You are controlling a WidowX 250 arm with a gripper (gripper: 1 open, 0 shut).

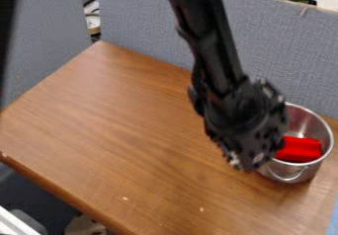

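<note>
A steel pot (302, 120) with a looped handle stands at the right of the wooden table, holding a red object (297, 150). My dark gripper (248, 157), blurred, hangs over the pot's left side and hides part of it. Whether its fingers are open or shut is unclear.
The wooden table (106, 130) is clear on its left and middle. Grey padded partitions (145, 22) border it at the back and left. The table's edge drops off at the lower left.
</note>
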